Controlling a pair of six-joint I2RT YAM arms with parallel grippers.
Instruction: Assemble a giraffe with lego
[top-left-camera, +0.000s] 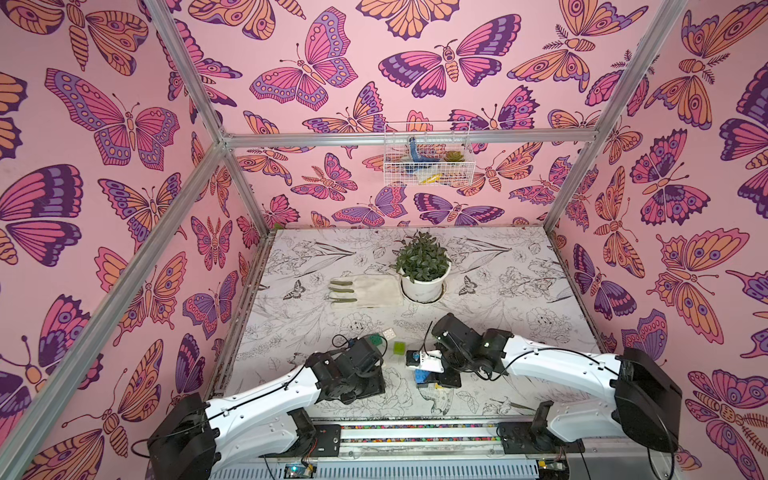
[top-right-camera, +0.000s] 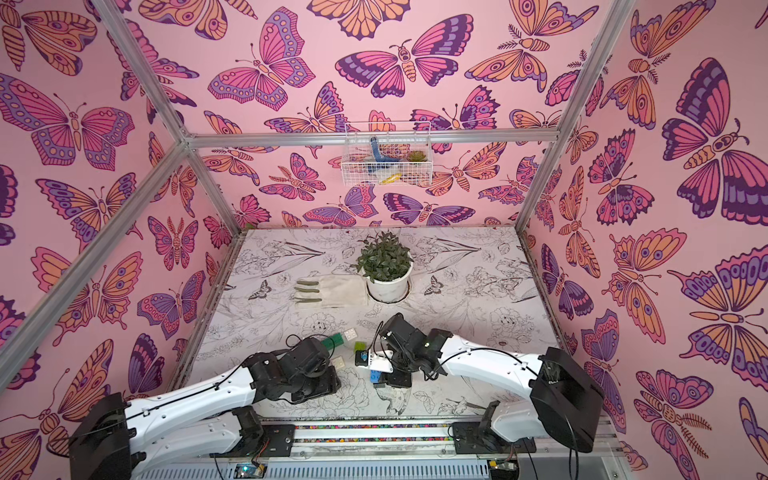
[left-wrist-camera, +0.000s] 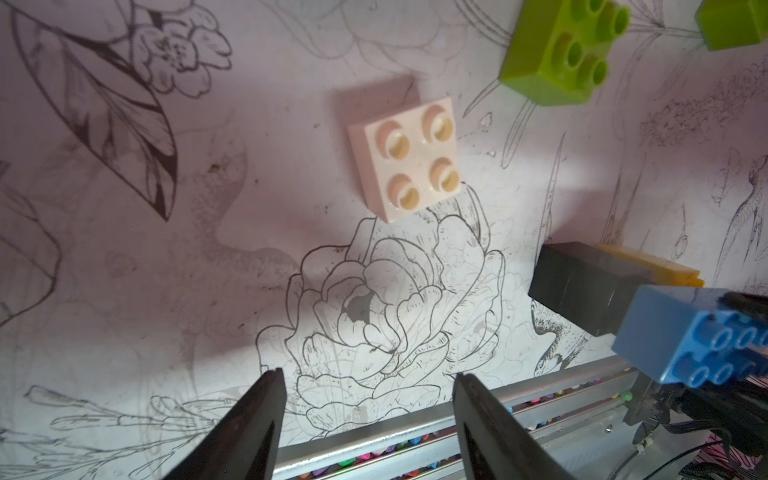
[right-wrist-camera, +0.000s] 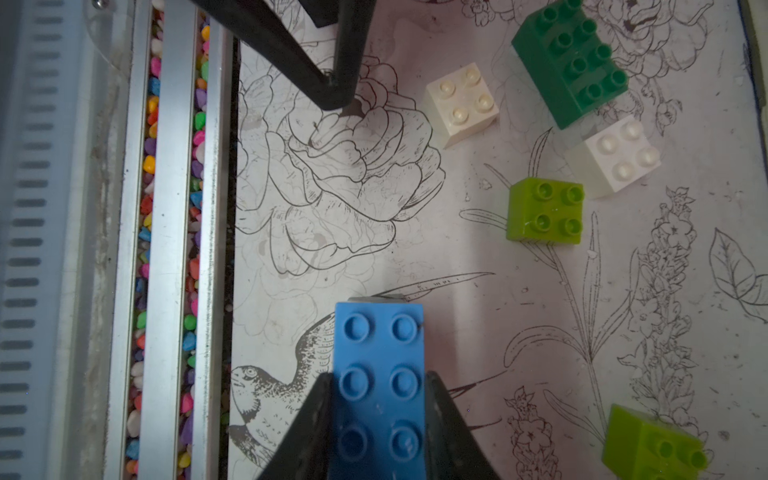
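Note:
My right gripper is shut on a blue brick, which sits over a dark grey brick (left-wrist-camera: 584, 284) and a yellow piece (left-wrist-camera: 676, 272) in the left wrist view. My left gripper is part open and empty, low over the table, short of a white brick (left-wrist-camera: 404, 160). In the right wrist view, a second white brick (right-wrist-camera: 616, 156), a dark green brick (right-wrist-camera: 568, 60) and a light green brick (right-wrist-camera: 544, 208) lie loose, with another light green brick (right-wrist-camera: 652, 444) lower right.
A potted plant (top-left-camera: 423, 268) and a glove (top-left-camera: 364, 292) lie at the back of the table (top-left-camera: 304, 256). A metal rail with coloured pebbles runs along the front edge. A wire basket (top-left-camera: 428, 172) hangs on the back wall.

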